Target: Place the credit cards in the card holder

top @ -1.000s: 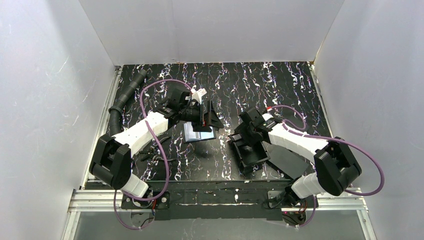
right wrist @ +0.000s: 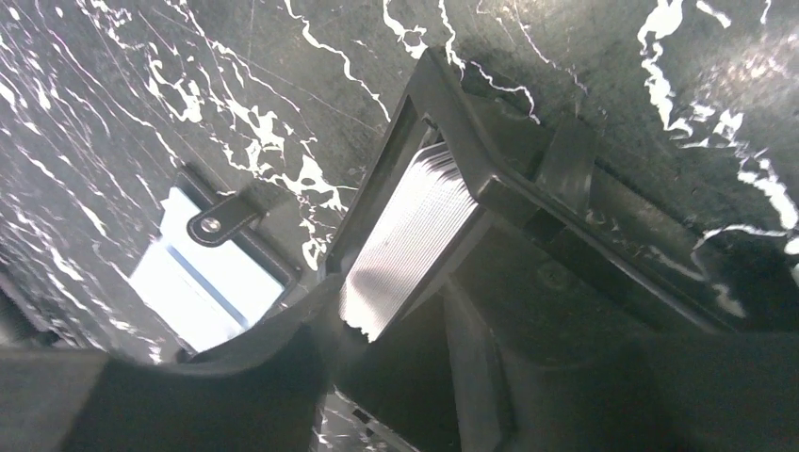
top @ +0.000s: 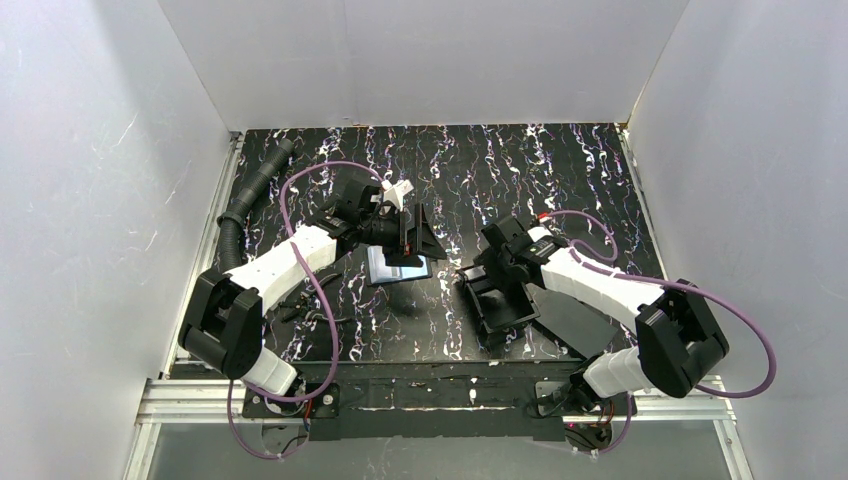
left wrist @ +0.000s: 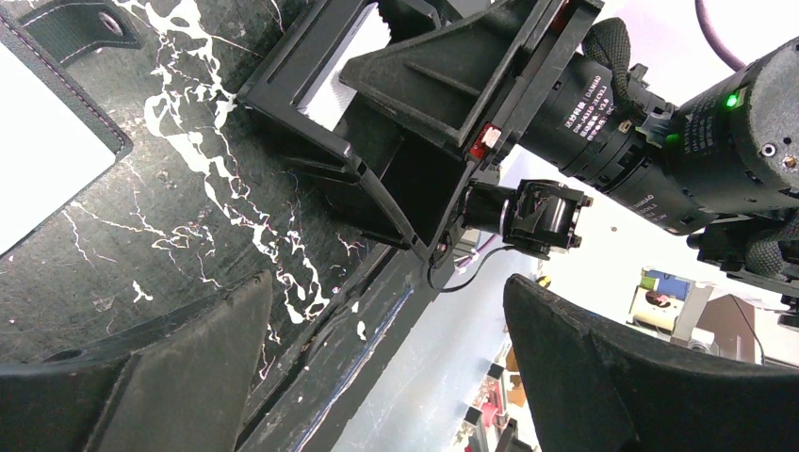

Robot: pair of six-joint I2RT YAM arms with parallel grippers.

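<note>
A stack of thin white cards stands in one end of the black box [top: 515, 322]; part of it also shows in the left wrist view. My right gripper reaches over the box, its blurred fingers apart near the stack's near end. No card is seen gripped between them. The black card holder [top: 395, 270] lies open on the table, left of the box, with clear pages and a snap strap. Above and beside the holder hangs my left gripper, its fingers wide apart and empty.
A flat dark panel [top: 575, 320] lies right of the box, under the right arm. Along the table's left edge runs a black tube [top: 245, 200], with small dark items [top: 315, 305] near the left arm. The back of the table is clear.
The right arm has shifted slightly to the right and toward the front, its gripper staying over the box. The left arm, the holder and the box look unmoved.
</note>
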